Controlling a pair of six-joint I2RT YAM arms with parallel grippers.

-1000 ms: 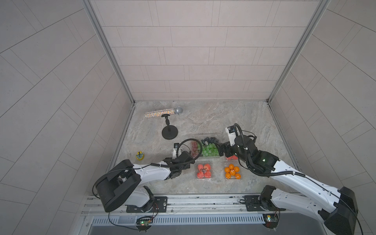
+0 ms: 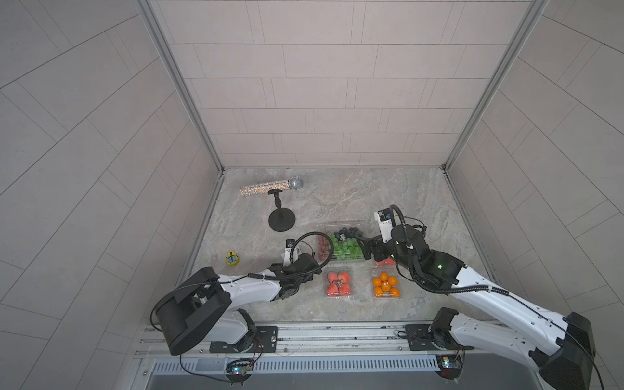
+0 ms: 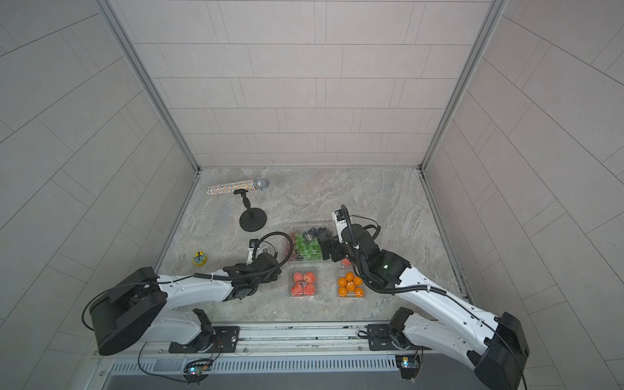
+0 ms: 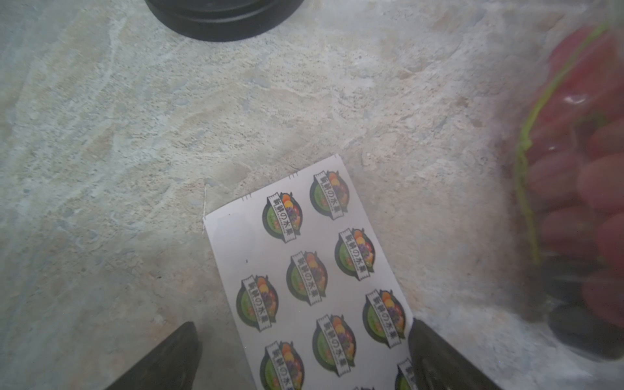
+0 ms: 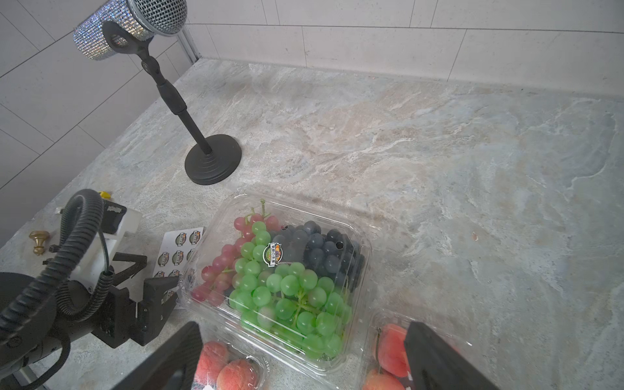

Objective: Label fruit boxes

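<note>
A white sheet of round fruit stickers [image 4: 305, 279] lies flat on the table in the left wrist view. Over it my left gripper stands open, its fingers to either side and nothing held. A clear box of red, green and black grapes [image 5: 292, 279] sits right of the sheet, a round label [image 5: 272, 254] on its lid. My right gripper is open and empty above the box's near side. Nearer the front are a peach box [image 2: 338, 284] and an orange box [image 2: 386, 286]. Another peach box [image 5: 390, 351] is partly hidden by a right finger.
A microphone on a black round-based stand [image 5: 213, 159] stands at the back left. A small yellow object [image 2: 232, 258] lies at the left, with a brass stamp-like piece [image 5: 39, 241] nearby. The table's back right is clear.
My left arm has shifted slightly left over the last second. The right arm and the boxes look unmoved.
</note>
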